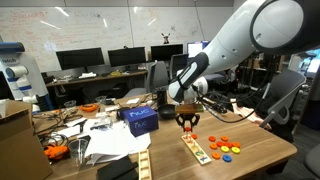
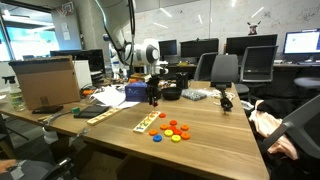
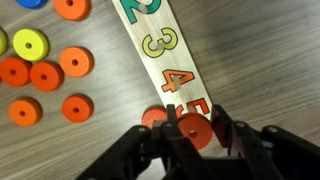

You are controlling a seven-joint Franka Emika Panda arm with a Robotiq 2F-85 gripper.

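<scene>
A pale wooden number board (image 3: 165,50) runs diagonally through the wrist view, showing 2, 3, 4 and 5. At its 5 end, an orange-red disc (image 3: 194,130) with a centre hole sits between the dark fingers of my gripper. Whether the pads press on the disc is hard to see. Just left of it another red disc (image 3: 153,116) shows partly, beside the board. From outside, the gripper (image 1: 187,125) points down over the far end of the board (image 1: 195,150). Exterior view 2 also has the gripper (image 2: 153,101) low over that end.
Loose discs lie to one side of the board: several orange-red ones (image 3: 76,61), two yellow ones (image 3: 31,44) and a blue one (image 2: 157,138). A blue box (image 1: 141,120) and a wooden strip (image 1: 145,164) stand left of the board. Bare table (image 2: 215,140) lies past the discs.
</scene>
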